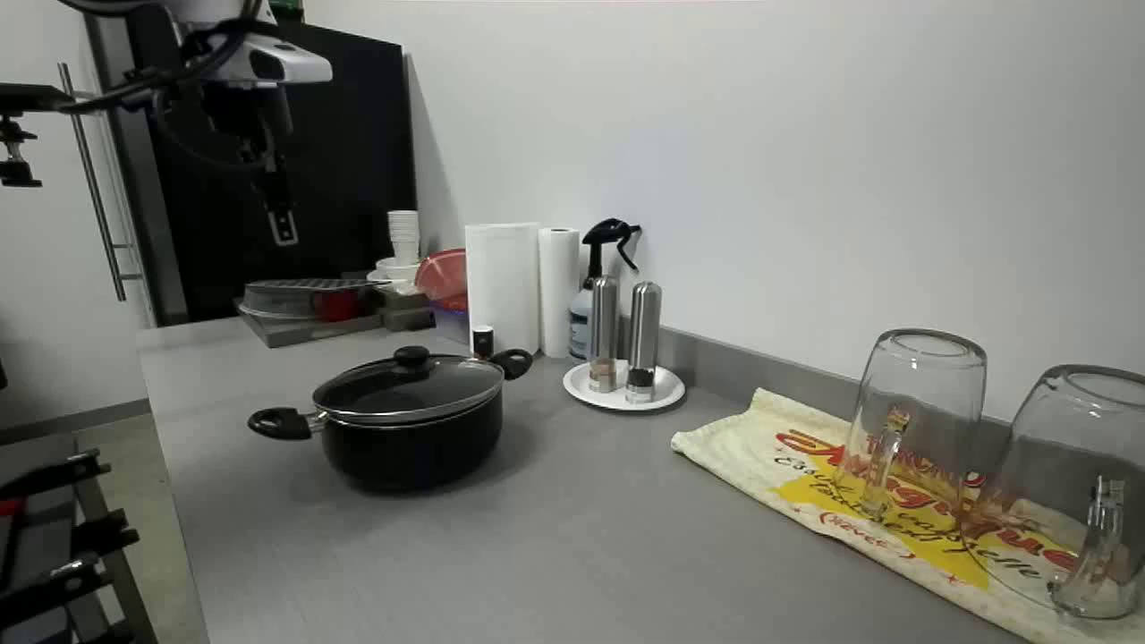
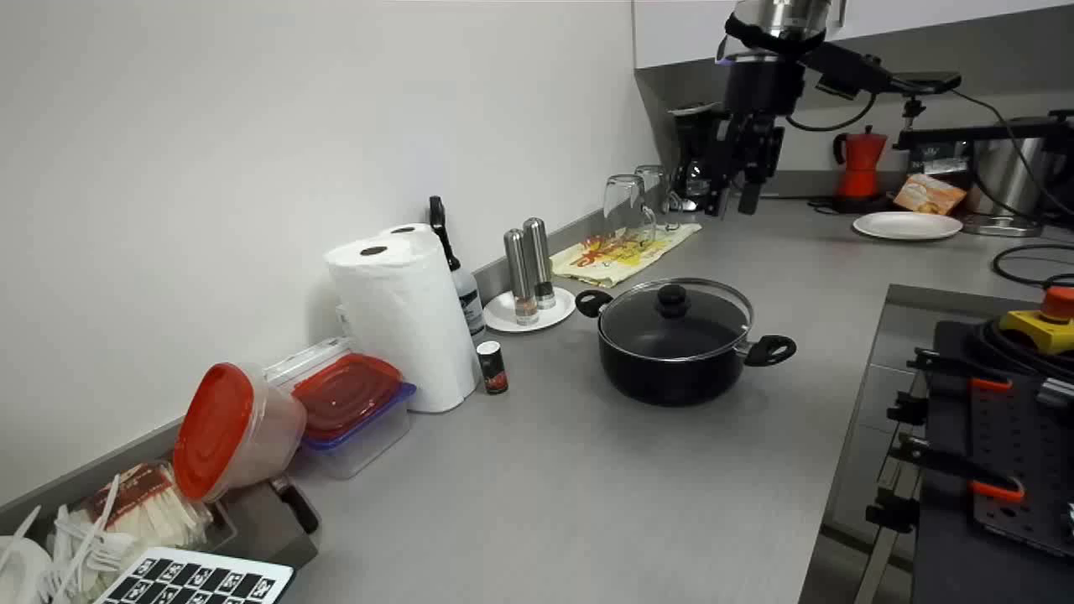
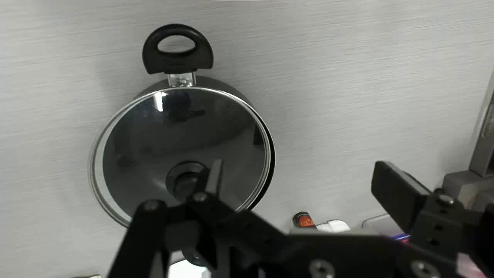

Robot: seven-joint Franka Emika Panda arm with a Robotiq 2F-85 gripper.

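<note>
A black two-handled pot [image 1: 412, 453] stands on the grey counter, covered by a glass lid [image 2: 672, 314] with a black knob [image 1: 411, 358]. Seen from above in the wrist view, the lid [image 3: 185, 134] sits slightly off to one side of the pot's rim, and one pot handle [image 3: 178, 48] points away from the gripper. High over the counter, well clear of the pot, my gripper [image 2: 732, 206] points downward. Its fingers are wide apart in the wrist view, with nothing held between the fingers. The gripper's body partly covers the lid's near edge and knob there.
Salt and pepper mills [image 1: 641, 343] stand on a white plate [image 1: 580, 386] near the wall. Paper towel rolls [image 2: 403, 312], a spray bottle [image 2: 466, 292] and a small black jar [image 2: 492, 367] are close by. Glass mugs [image 1: 912, 429] rest on a printed cloth [image 1: 741, 445]. The front counter is clear.
</note>
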